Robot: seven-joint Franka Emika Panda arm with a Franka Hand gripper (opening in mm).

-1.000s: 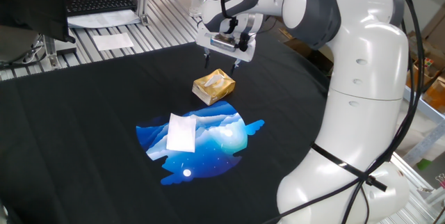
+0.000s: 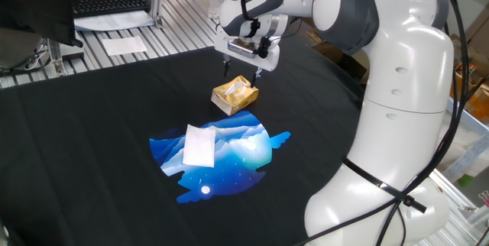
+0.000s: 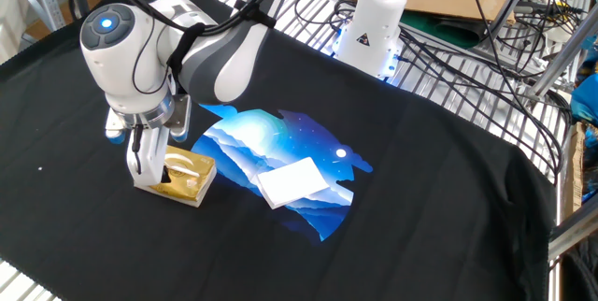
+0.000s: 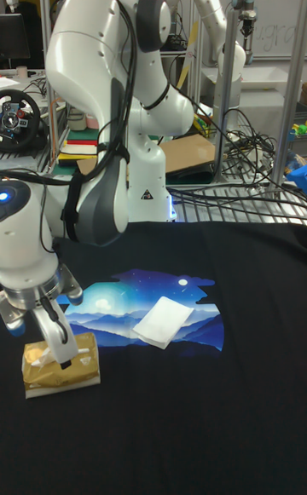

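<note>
A gold-and-white tissue pack [image 2: 229,98] lies on the black cloth, a bit of white tissue showing at its top. In the first exterior view my gripper [image 2: 241,78] hangs just behind and above the pack, open, its two dark fingers spread wide with nothing held between them. From the opposite side, the gripper's white body covers part of the pack [image 3: 192,176]. A folded white tissue [image 2: 199,147] rests apart from the pack, on a blue printed mat [image 2: 233,181] with mountains and a moon. Whether the fingers touch the pack is hard to tell.
Bare black cloth [image 2: 84,162] surrounds the mat and the pack. A keyboard [image 2: 111,4] and a white sheet [image 2: 124,45] lie on the slatted metal surface beyond the cloth. My arm's base stands at the mat's far side in the third view.
Over the last second my gripper has come slightly lower toward the tissue pack. The pack, the white tissue and the mat have stayed put.
</note>
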